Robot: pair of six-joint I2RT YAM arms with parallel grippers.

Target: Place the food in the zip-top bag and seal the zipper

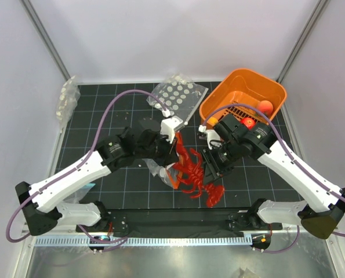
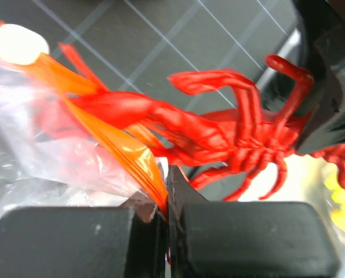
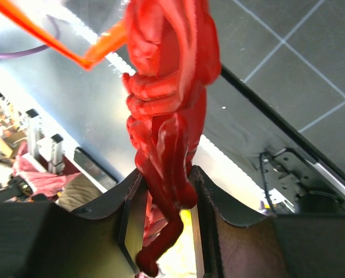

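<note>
The red toy lobster (image 1: pixel 196 174) lies diagonally beneath both arms, partly within the clear zip top bag (image 2: pixel 62 156) with an orange top edge. My left gripper (image 1: pixel 170 156) is shut on that orange edge, pinched at its fingertips in the left wrist view. My right gripper (image 1: pixel 210 162) is at the lobster; in the right wrist view (image 3: pixel 166 191) red lobster limbs run between its fingers, though whether it grips them is unclear.
An orange basket (image 1: pixel 236 87) with round red food stands at the back right. Another dotted bag (image 1: pixel 178 92) lies at the back centre. The left part of the tiled mat is clear except for plastic bags at its back and front left edges.
</note>
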